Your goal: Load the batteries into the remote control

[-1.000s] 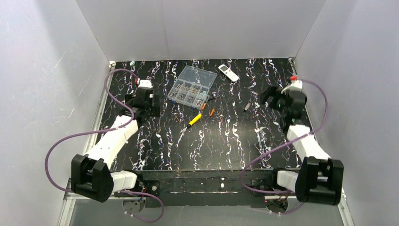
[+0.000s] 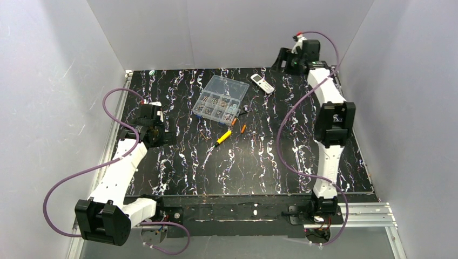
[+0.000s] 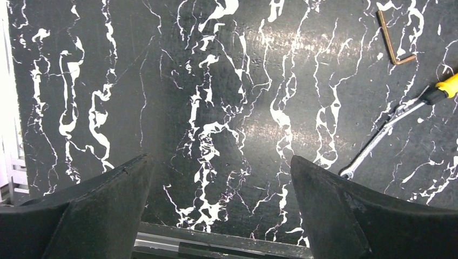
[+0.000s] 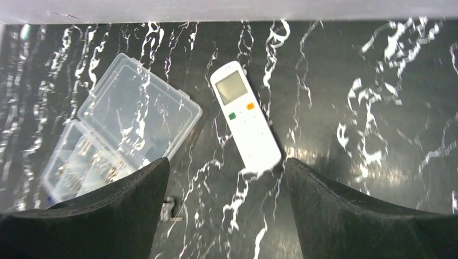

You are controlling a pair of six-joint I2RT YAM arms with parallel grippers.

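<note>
The white remote (image 2: 262, 84) lies face up at the back of the table, its screen and buttons showing in the right wrist view (image 4: 246, 124). My right gripper (image 2: 283, 59) hangs above and right of it, its fingers apart with the remote between and beyond them in the wrist view, nothing held. Two small orange cylinders, likely batteries (image 2: 243, 129) lie near the middle. My left gripper (image 2: 162, 137) stands open over the left of the table, nothing between its fingers.
A clear parts box (image 2: 219, 100) with open lid sits left of the remote. A yellow-handled screwdriver (image 2: 224, 137), wrench (image 3: 367, 148) and hex key (image 3: 386, 40) lie mid-table. The left side and front right are mostly clear. Walls surround the table.
My right arm has swung to the back and inward, toward the back wall by the remote. The left arm moved toward the front left.
</note>
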